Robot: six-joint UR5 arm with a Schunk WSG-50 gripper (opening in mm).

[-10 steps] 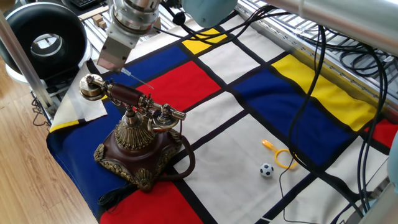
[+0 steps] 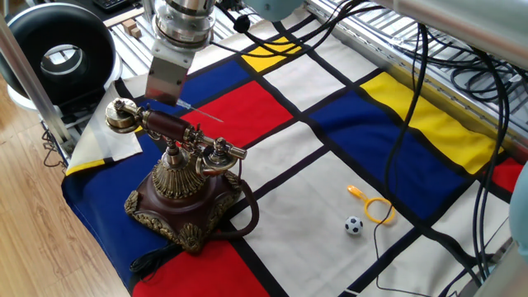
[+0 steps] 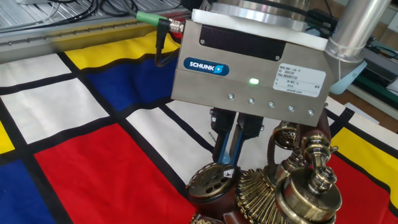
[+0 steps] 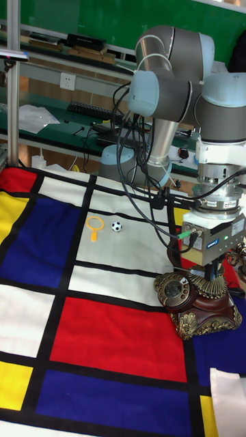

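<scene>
An antique-style telephone (image 2: 177, 194) with a dark red-brown base and brass trim stands on the cloth, its handset (image 2: 165, 124) in the cradle. Its round dial (image 3: 210, 182) faces the camera in the second exterior view. My gripper (image 3: 230, 160) points down just above that dial, its narrow blue fingers close together; whether they touch the dial, or hold anything, is unclear. From the first exterior view, the gripper body hangs behind the handset, a thin needle-like rod (image 2: 200, 111) sticking out beside it. In the third view the gripper (image 4: 212, 274) is over the telephone.
A small black-and-white ball (image 2: 353, 225) and a yellow ring with a handle (image 2: 378, 209) lie on the white part of the patterned cloth (image 2: 280, 181), well away from the telephone. Dark cables (image 2: 404, 140) hang across the right. Much of the cloth is bare.
Over the last second my gripper has shifted a little to the right and down in the first exterior view, the thin rod moving along with it. The telephone, ball and yellow ring stay put.
</scene>
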